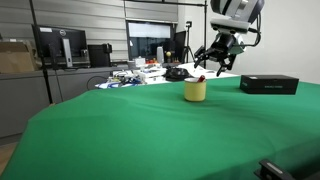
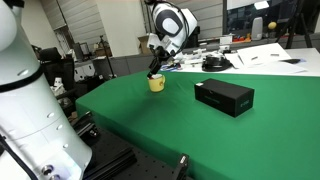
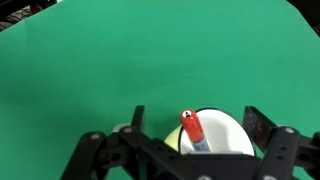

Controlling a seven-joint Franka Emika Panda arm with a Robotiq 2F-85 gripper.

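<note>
A yellow cup with a white inside stands upright on the green table, left of the black box in exterior view 1. Leaning inside it, with its red end at the rim, is a marker-like object. My gripper is above the cup and slightly to its right in that view. In the wrist view the open fingers lie on either side of the cup, with the red-ended object between them in the picture. Nothing is gripped. The cup also shows under the arm in exterior view 2.
A black box rests on the green table, some way from the cup. Assorted tools and papers lie at the far edge. Much of the green surface is bare.
</note>
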